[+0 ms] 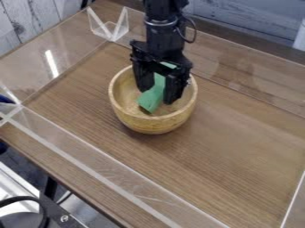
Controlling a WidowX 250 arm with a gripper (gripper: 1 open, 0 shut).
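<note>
A round wooden bowl (152,120) sits on the wooden table in the middle of the camera view. Inside it lies a green object (152,98), partly covered by my black gripper (160,84), which reaches down from the top over the bowl. The gripper's two sides straddle the green object, one at its left and one at its right, and stand apart. Whether they touch it is unclear.
Bare table (226,169) surrounds the bowl, widest to the right and front. A clear plastic-like piece (110,25) stands at the back left. Black cables (27,212) lie at the lower-left corner, off the table's edge.
</note>
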